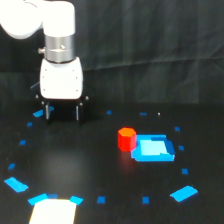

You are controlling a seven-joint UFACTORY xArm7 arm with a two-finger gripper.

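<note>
A small red block [126, 140], roughly hexagonal in outline, sits on the dark table right of centre. Close against its right side is a blue tray [169, 156] with a pale, nearly white inside. Up and to the left, my gripper [63, 114] hangs from the white arm with its two dark fingers apart. Nothing shows between them, though they are hard to make out against the black background.
Blue tape pieces and small blue squares mark the table, among them a strip [184, 193] at the lower right. A pale square [53, 212] is cut by the bottom edge. Mid-table, left of the red block, is clear.
</note>
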